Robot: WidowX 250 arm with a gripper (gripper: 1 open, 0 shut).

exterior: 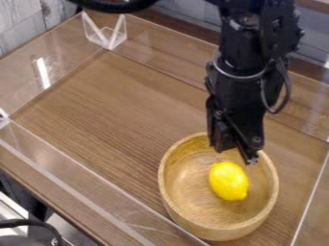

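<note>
A yellow oval object point(229, 181) lies in a tan round bowl point(179, 198) at the lower right of the camera view. My black gripper point(247, 144) hangs above the bowl's back part, higher than the yellow object and apart from it. Whether its fingers are open or shut is hard to tell from this angle.
A wooden table point(90, 135) fills the scene, with clear room to the left of the bowl. A white wire-like holder point(106, 29) stands at the back left. Dark cables lie at the lower left edge.
</note>
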